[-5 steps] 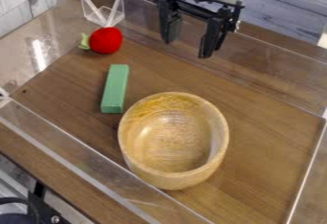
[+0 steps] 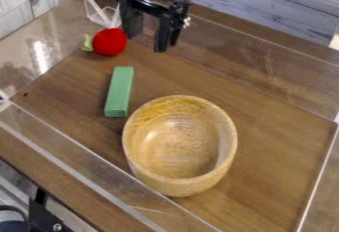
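Note:
My gripper (image 2: 146,32) hangs open near the top centre, its two dark fingers apart, just right of and above a red tomato-like object (image 2: 110,41) with a green stem. A green block (image 2: 119,91) lies upright-lengthwise on the wooden surface below them. A large wooden bowl (image 2: 179,181) sits at the lower middle, apparently empty.
A clear plastic piece (image 2: 102,14) stands behind the red object, partly hidden. The wooden table (image 2: 272,112) is clear to the right of the bowl. Raised edges run along the left, front and right sides.
My gripper has moved left across the back of the table, closer to the red object. The block, bowl and red object have not visibly moved.

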